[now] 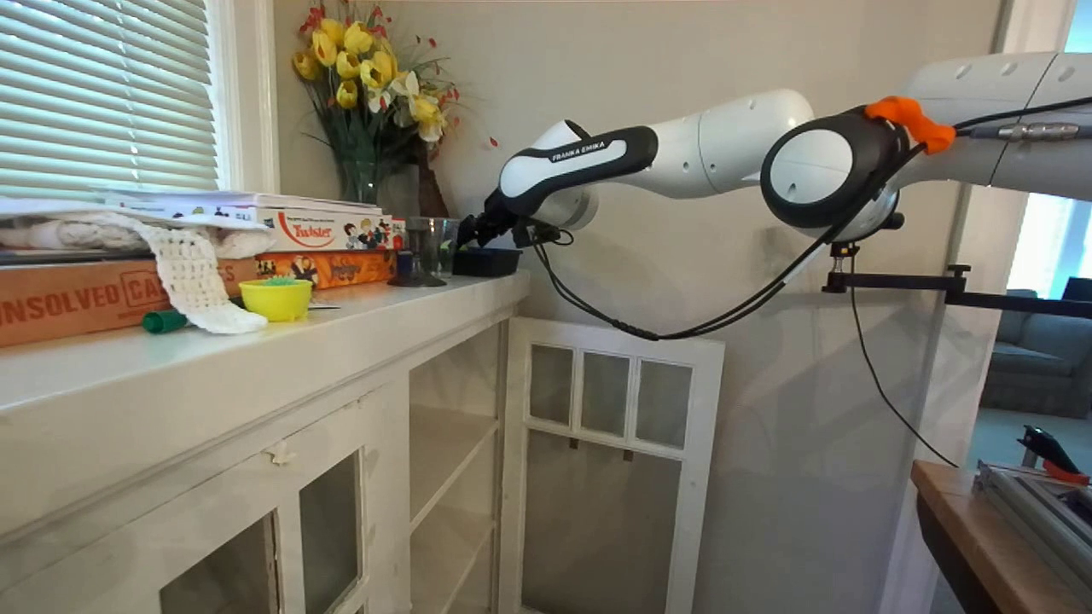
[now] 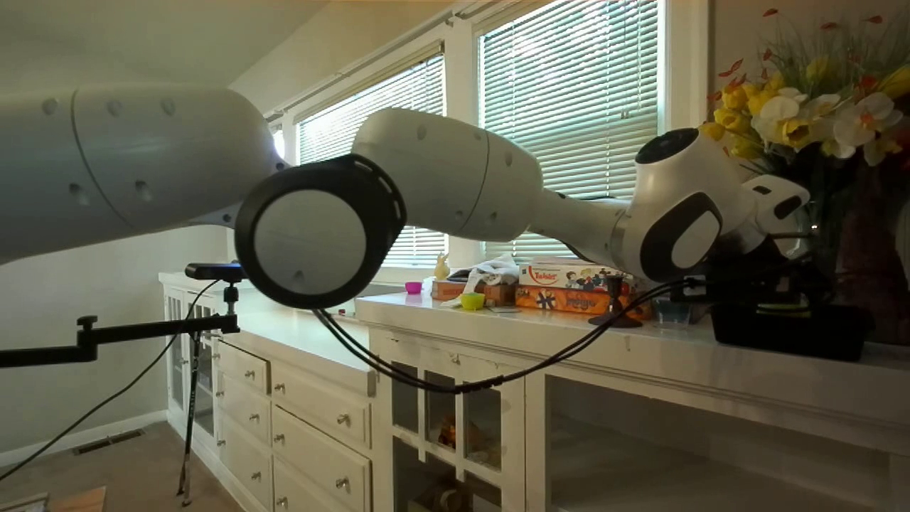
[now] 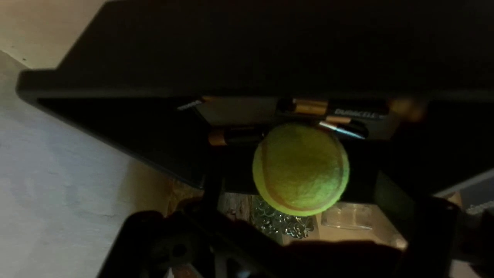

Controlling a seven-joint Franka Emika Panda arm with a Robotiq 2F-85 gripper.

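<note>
A yellow-green tennis ball (image 3: 301,169) appears in the wrist view in front of the black bin's interior, with gaps visible between it and the fingers on either side. My gripper is open; the right finger's pad (image 3: 392,199) catches a faint green tint. The black bin (image 2: 789,333) stands at the end of the white counter, and a sliver of the ball (image 2: 781,306) shows near its rim. In exterior view 1 the gripper (image 1: 467,234) is low over the bin (image 1: 485,263), and the ball is hidden. Whether the ball rests on the bin's bottom I cannot tell.
Batteries (image 3: 356,111) lie inside the bin. Beside it are a clear cup (image 1: 444,237) and a dark candlestick (image 1: 417,256). Behind stands a flower vase (image 1: 359,176). Game boxes (image 1: 325,268) and a yellow bowl (image 1: 276,298) occupy the counter farther along.
</note>
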